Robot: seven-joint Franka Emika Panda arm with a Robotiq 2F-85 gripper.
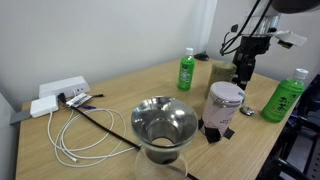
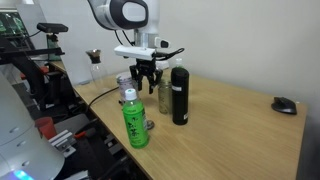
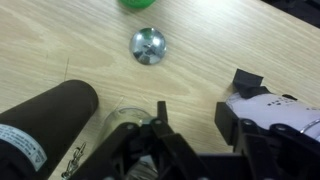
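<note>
In the wrist view my gripper has its two dark fingers apart, with only bare wood showing between their tips. Left of them is the round rim of a clear glass jar (image 3: 118, 118), partly hidden by the gripper. A pink-and-white canister (image 3: 282, 110) lies to the right of the fingers. From the first exterior view, the gripper (image 1: 240, 72) hangs behind the canister (image 1: 222, 105) and beside the yellowish jar (image 1: 219, 73). In the second exterior view the gripper (image 2: 148, 76) is next to the jar (image 2: 165, 95); whether they touch, I cannot tell.
A black bottle (image 2: 180, 95) stands close to the jar. Green bottles (image 1: 283, 100) (image 1: 186, 70) and a small metal disc (image 3: 148, 46) are nearby. A metal bowl (image 1: 165, 122) rests on a glass. White cables (image 1: 75, 135) lie left; the table's right (image 2: 240, 120) holds a green bottle.
</note>
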